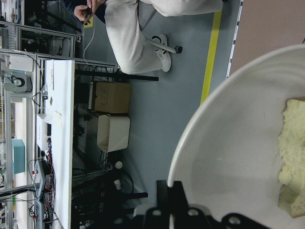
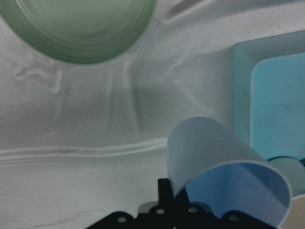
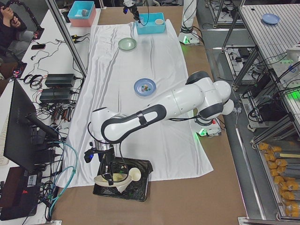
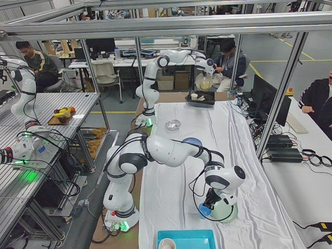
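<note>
My left gripper is shut on the rim of a white bowl (image 1: 228, 152), tilted over the black tray (image 3: 103, 190), with pale yellow bread-like pieces (image 1: 295, 157) inside. My right gripper is shut on a light blue cup (image 2: 209, 143) lying sideways in the air, between the green plate (image 2: 81, 38) and the blue bin (image 2: 243, 90). A white cup (image 3: 135, 173) and other pale items sit in the black tray.
A blue plate (image 3: 145, 87) lies mid-table on the white cloth, with open cloth around it. The blue bin holds a white cup. A monitor (image 3: 18, 126) stands beside the table.
</note>
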